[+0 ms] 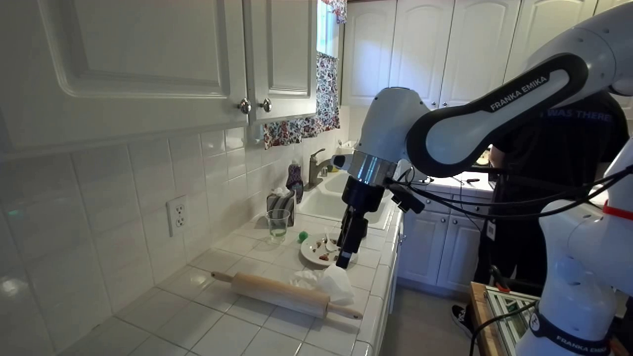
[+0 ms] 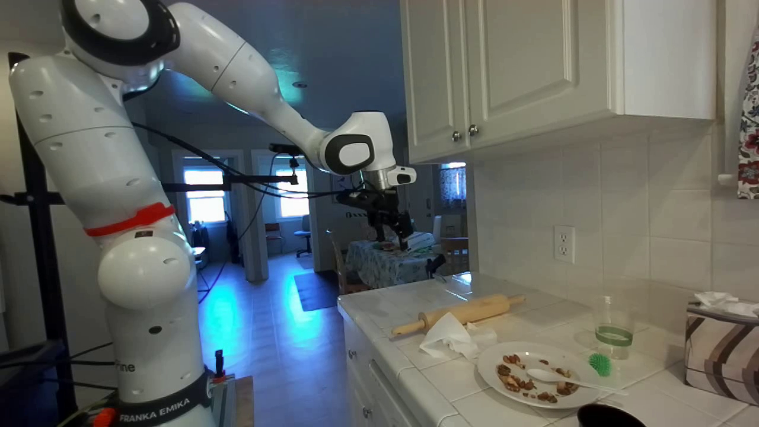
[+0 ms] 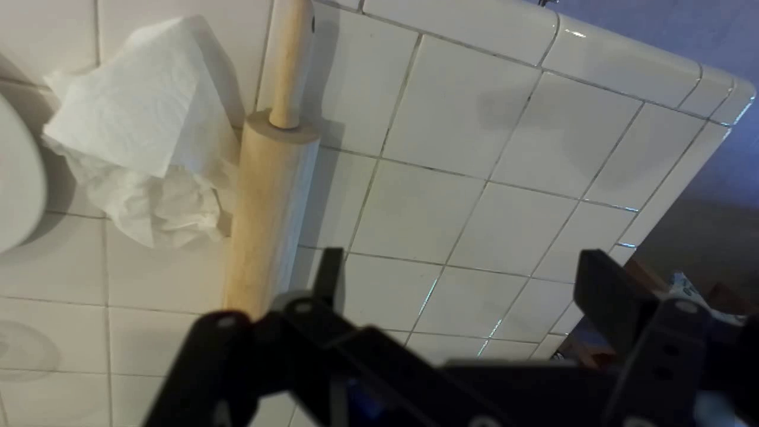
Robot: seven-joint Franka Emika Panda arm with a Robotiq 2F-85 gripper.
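Note:
My gripper is open above the tiled counter, its two black fingers wide apart with only bare tile seen between them. In the wrist view a wooden rolling pin [image 3: 267,213] lies to the left of the fingers, its lower end hidden behind the gripper. Beside it rests a crumpled white paper towel [image 3: 142,121]. A white plate [image 2: 491,366] holds brown food scraps and a white plastic spoon [image 2: 562,378]. Near the plate sit a spiky green ball [image 2: 599,364] and a clear cup [image 2: 614,331].
A striped tissue box [image 2: 722,352] and a dark cup [image 2: 608,416] stand close to the plate. Upper cabinets [image 1: 148,59] overhang the counter, and the sink [image 1: 326,199] lies beyond. Bare tile stretches past the rolling pin to the counter edge. A person stands behind the arm.

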